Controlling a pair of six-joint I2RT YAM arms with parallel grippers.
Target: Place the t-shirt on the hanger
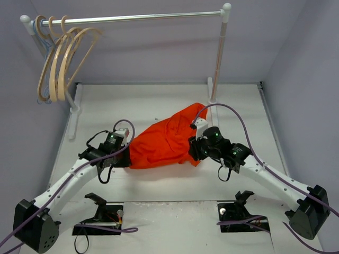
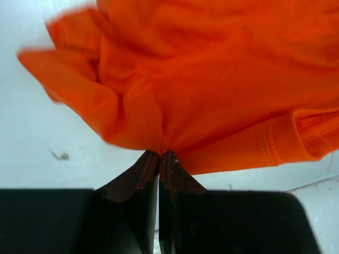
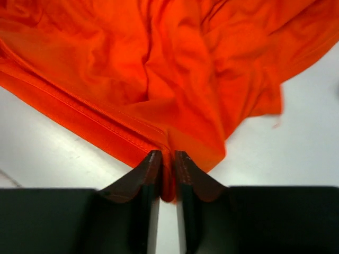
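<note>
The orange-red t-shirt (image 1: 165, 136) lies spread and wrinkled over the white table between my two arms. At its left end, my left gripper (image 1: 127, 157) is low over the table; in the left wrist view its fingertips are close together at the shirt's edge, pinching a bit of cloth. My right gripper (image 1: 195, 151) is at the shirt's right end. In the right wrist view a folded hem corner (image 3: 168, 177) sits between its slightly parted fingers. Several pale wooden hangers (image 1: 68, 58) hang at the rail's left end, high above the shirt.
A metal rail (image 1: 148, 18) spans the back on white posts, its right post foot (image 1: 213, 114) close to the shirt's far corner. Thin blue hangers (image 1: 45, 79) hang among the wooden ones. Bare table (image 1: 164, 185) shows in front of the shirt.
</note>
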